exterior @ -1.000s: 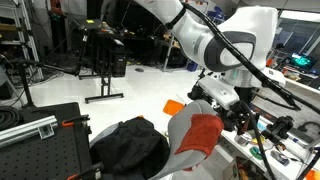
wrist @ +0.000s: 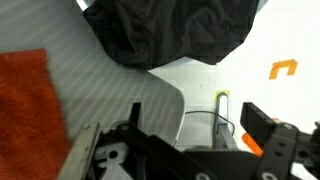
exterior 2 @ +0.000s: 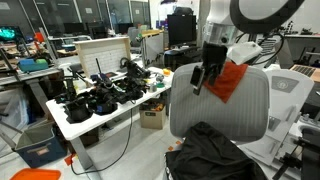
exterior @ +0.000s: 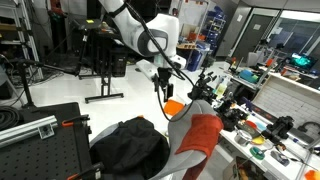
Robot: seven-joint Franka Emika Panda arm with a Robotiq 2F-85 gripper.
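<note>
A red cloth hangs over the top of a grey chair-like backrest; in exterior view 2 the red cloth lies at the upper part of the backrest. Crumpled black cloth rests beside the backrest, and the wrist view shows the black cloth at the top. At that view's left edge is the red cloth. My gripper is open, its fingers wide apart with no object held between them. It hangs above and clear of both cloths.
Long white tables with tools and dark objects stand behind. An orange bin sits on the floor at left in exterior view 2. Pale floor is open to the left of the chair. A dark table stands at front left.
In exterior view 1 my arm has swung left, away from above the red cloth and backrest. The red cloth now hangs lower at one end, and the black cloth looks unmoved.
</note>
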